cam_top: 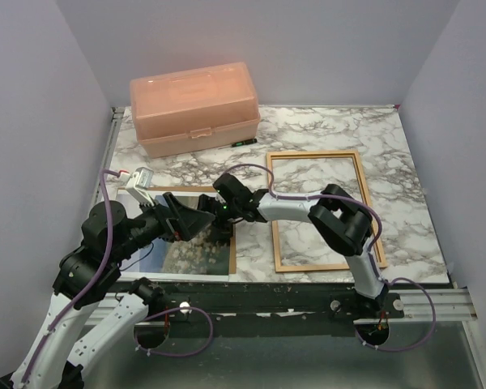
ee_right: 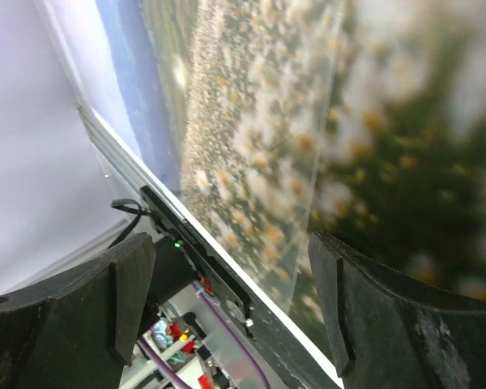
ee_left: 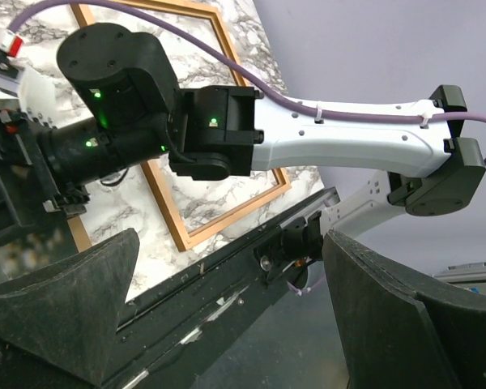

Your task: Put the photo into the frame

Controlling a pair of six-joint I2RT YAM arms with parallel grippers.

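Observation:
The photo [cam_top: 186, 258], a print of pale flowers with a blue strip at its left, lies flat on the left of the table. In the right wrist view the flower photo [ee_right: 255, 105] fills most of the picture, close below my right gripper, which is open with nothing held. My left gripper is open and empty, raised above the photo in the top view. The wooden frame [cam_top: 276, 235] lies flat at the right, its inside showing marble. The arms hide part of the photo's upper area.
A pink lidded box [cam_top: 196, 105] stands at the back left, with a dark marker [cam_top: 244, 143] beside it. A brown wooden edge [cam_top: 233, 263] shows along the photo's right side. Marble is clear at the far right.

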